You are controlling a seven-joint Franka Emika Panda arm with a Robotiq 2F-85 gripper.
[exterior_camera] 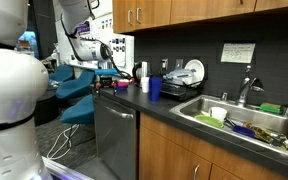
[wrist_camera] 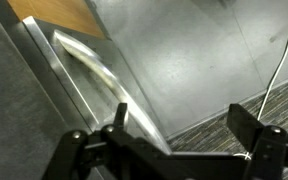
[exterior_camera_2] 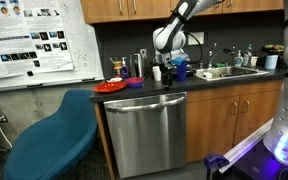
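The dishwasher [exterior_camera_2: 149, 133] is a grey steel front under the counter, and its door looks shut. Its curved bar handle [wrist_camera: 109, 80] runs diagonally across the left of the wrist view. My gripper stands open at the bottom of that view, with its fingers wide apart. The left finger [wrist_camera: 109, 150] overlaps the lower end of the handle in the picture; whether they touch I cannot tell. The lower end of the handle, floor and a white cable show between the fingers. In exterior view 1 the white arm [exterior_camera: 9, 100] fills the left side, and the gripper is in frame.
Wooden cabinets [exterior_camera: 169, 143] adjoin the dishwasher, with a sink [exterior_camera: 239, 125] set in the dark counter above. A blue container [exterior_camera: 155, 88] and a dish rack stand there. Blue chairs [exterior_camera_2: 49, 130] and a loose cable [exterior_camera: 59, 145] lie beyond.
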